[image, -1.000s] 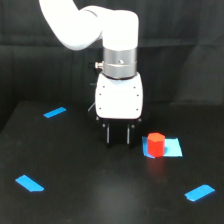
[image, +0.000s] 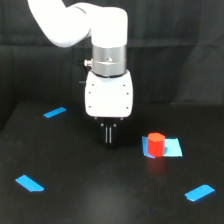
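Note:
My gripper (image: 109, 141) hangs low over the dark table near the middle of the camera view. Its two dark fingers are close together, with nothing visible between them, and look shut. A red block (image: 156, 145) stands to the right of the gripper, clear of it. Under or just behind the block is a light blue patch (image: 173, 148), partly hidden by it. I cannot tell how far the fingertips are above the table.
Blue strips mark the table: one at the back left (image: 55, 112), one at the front left (image: 29, 184) and one at the front right (image: 200, 192). The dark table (image: 110, 195) is bare in front of the gripper.
My gripper has shifted left, away from the red block. Its fingers, spread apart before, now appear close together. The red block and the blue patch look unmoved.

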